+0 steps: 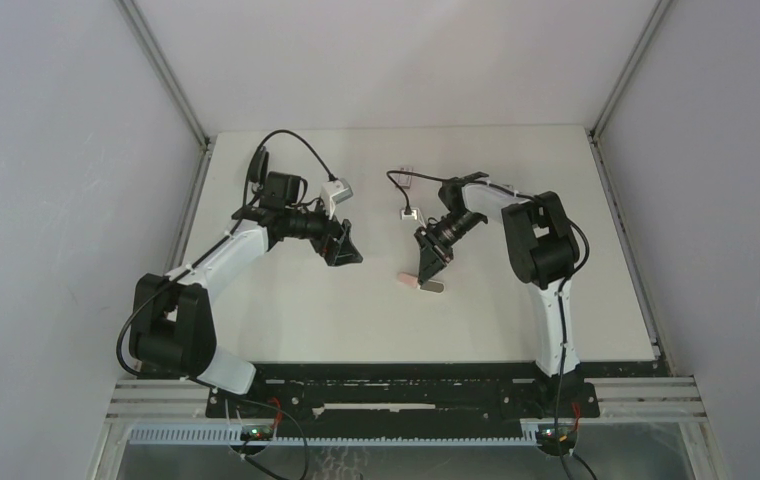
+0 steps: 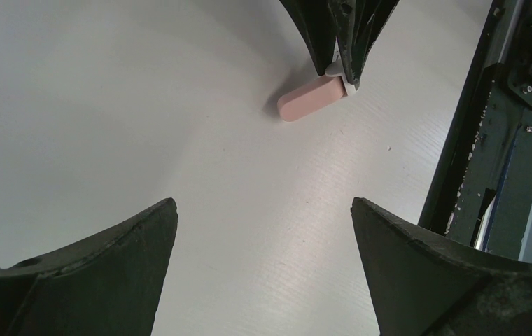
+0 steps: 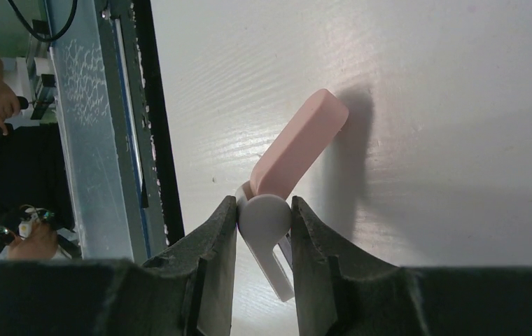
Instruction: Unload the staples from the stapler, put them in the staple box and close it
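The stapler has a pink body (image 3: 298, 147) and a pale grey rounded end (image 3: 264, 218). My right gripper is shut on that rounded end, one finger on each side. A slotted white piece (image 3: 274, 273) reaches down between the fingers. From the left wrist view, the pink body (image 2: 311, 98) points out from beneath the right gripper, its shadow close by. In the top view, a dark grey strip (image 1: 432, 287) shows beside the right gripper (image 1: 426, 280). To the left, my left gripper (image 1: 346, 263) hangs open and empty, apart from the stapler.
At the back of the table, a small pale box (image 1: 405, 175) lies partly behind the right arm's cable. The white table (image 1: 356, 320) is bare between the two grippers and in front of them. A dark rail (image 1: 396, 372) borders its front edge.
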